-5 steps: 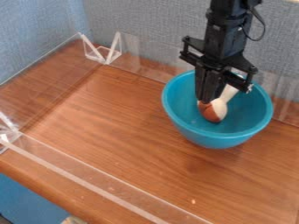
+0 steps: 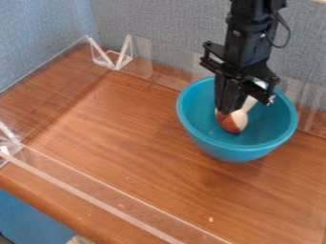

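My black gripper (image 2: 219, 99) reaches down from the top right, its tips at the left part of a teal bowl (image 2: 265, 139). Inside the bowl, just right of and below the fingertips, lies a small item (image 2: 234, 120), orange-brown with a pale part toward the back, partly behind the gripper. The gripper looks shut, and I see nothing clearly held between its fingers.
The wooden table (image 2: 114, 152) is clear across the left and front. White brackets (image 2: 110, 55) stand at the back left, and speckled grey panels border the back and left. A clear rail runs along the near left edge.
The arm and gripper have shifted very slightly; the bowl and the item in it stay where they were.
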